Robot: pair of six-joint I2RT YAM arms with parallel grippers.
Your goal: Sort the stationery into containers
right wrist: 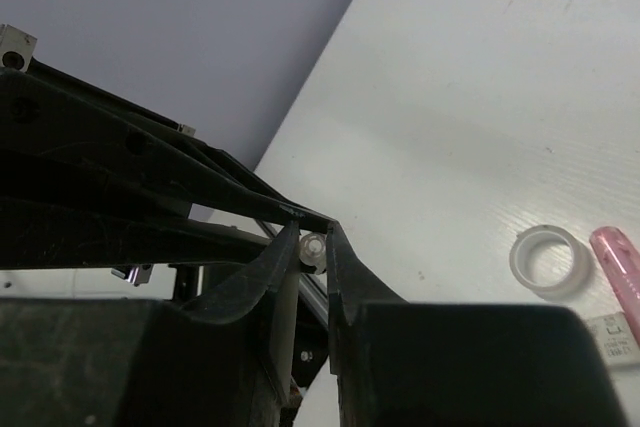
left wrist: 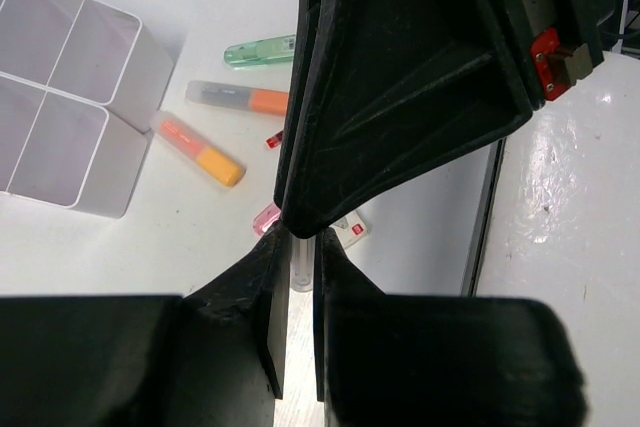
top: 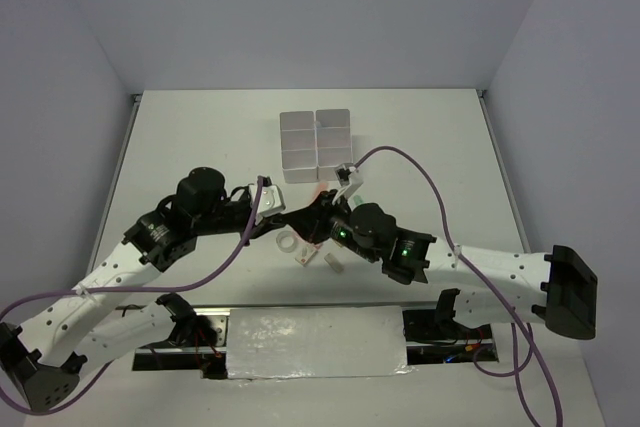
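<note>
Both grippers meet above the middle of the table. In the left wrist view a slim clear cylindrical item [left wrist: 302,269] is between the fingertips of my left gripper, with my right gripper shut on it too; in the right wrist view its round end shows between the fingers. Below lie a green item [left wrist: 255,53], an orange-capped marker [left wrist: 265,101], a yellow-capped one [left wrist: 215,162], a pink item [right wrist: 612,257], a pale block [right wrist: 610,337] and a tape roll [right wrist: 525,257]. The white compartment organiser [left wrist: 120,57] stands behind them.
The white table [top: 190,117] is clear to the left and right of the organiser. Side walls [top: 560,147] border the work area. A metal rail runs along the table's front edge.
</note>
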